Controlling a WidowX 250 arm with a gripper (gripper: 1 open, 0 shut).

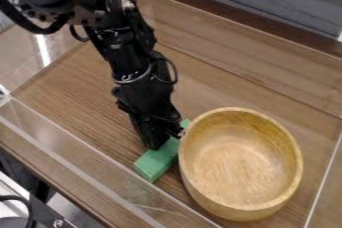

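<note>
A green block (151,165) lies on the wooden table, just left of a pale wooden bowl (241,162). The black arm reaches down from the top left, and its gripper (160,137) is low over the upper part of the block, at the bowl's left side. Its fingers are dark and overlap, so whether anything is between them cannot be made out.
The table (227,82) is clear behind the bowl and to the left of the arm. A grey panelled wall (261,7) runs along the back. A transparent edge crosses the front left.
</note>
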